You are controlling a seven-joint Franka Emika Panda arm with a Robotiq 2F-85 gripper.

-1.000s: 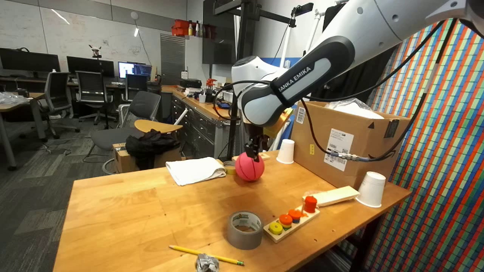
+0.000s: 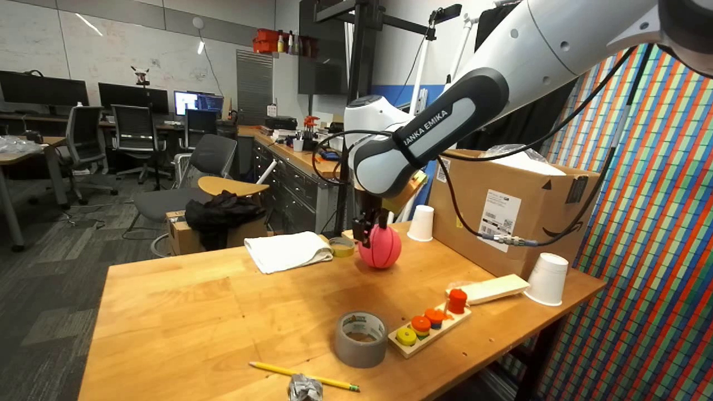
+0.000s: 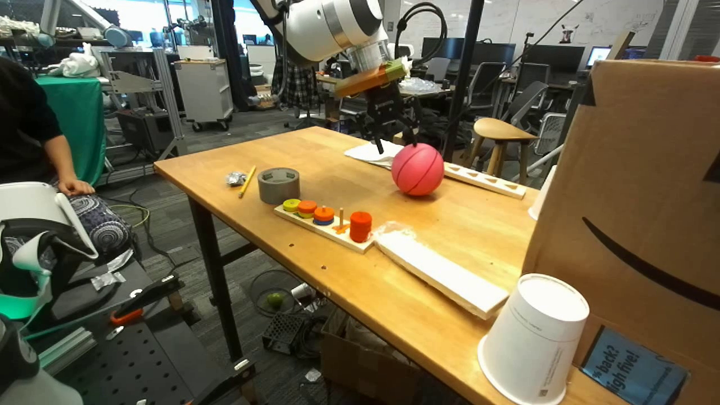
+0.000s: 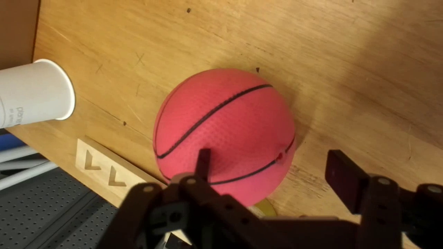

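Note:
A pink ball (image 2: 380, 248) with dark seams rests on the wooden table, toward its back edge. My gripper is open, with its fingers pointing down. In the wrist view one dark finger (image 4: 203, 164) overlaps the ball, while the other finger (image 4: 344, 178) stands apart to its right over bare wood. Seen from exterior view 2, the gripper (image 3: 398, 147) is at the ball's upper left side. Whether a finger touches the ball cannot be made out.
Near the ball lie a white cloth (image 2: 288, 251), a yellow tape roll (image 2: 342, 247) and a notched wooden strip (image 3: 484, 181). A paper cup (image 2: 421, 223) and a cardboard box (image 2: 521, 207) stand to the right. Grey tape (image 2: 361, 347) and a peg toy (image 2: 428, 327) sit nearer the front.
The ball has shifted a little to the right in exterior view 1, uncovering more of the yellow tape. My gripper has moved slightly left, to the ball's left side there.

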